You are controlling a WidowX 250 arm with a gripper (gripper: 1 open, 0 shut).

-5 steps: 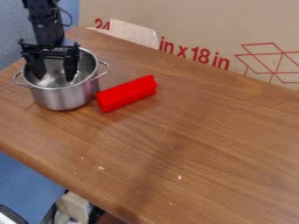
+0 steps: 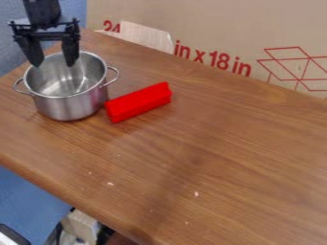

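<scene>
My black gripper (image 2: 54,54) hangs at the top left over a steel pot (image 2: 72,103), its fingers pointing down at the pot's upper opening. The fingers stand apart, with nothing visible between them. The two-handled pot sits upright near the table's left edge. A red rectangular block (image 2: 138,101) lies on the wooden table just right of the pot, apart from my gripper.
A large cardboard sheet (image 2: 243,38) with red print stands along the back. The right and front of the table (image 2: 217,172) are bare. Blue material (image 2: 26,201) lies beyond the table's left edge.
My gripper has risen out of the pot and shifted slightly left. The pot and the red object have stayed in place.
</scene>
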